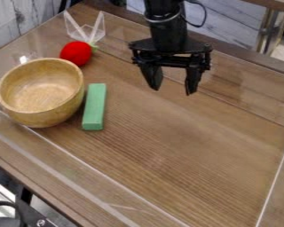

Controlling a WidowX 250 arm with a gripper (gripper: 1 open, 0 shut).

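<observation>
My gripper (pixel 174 78) is a black two-fingered hand over the back middle of the wooden table (pixel 198 160), open, with nothing between its fingers. To its lower left lie a wooden bowl (pixel 40 89) and, just right of the bowl, a green bar (pixel 93 108). A red tomato-like object (pixel 75 52) with a pale top sits at the back left, above the bowl.
A raised wooden ledge runs along the back right, near a shelf edge at the top right. The middle and right of the table are clear. A black cable shows at the bottom left corner.
</observation>
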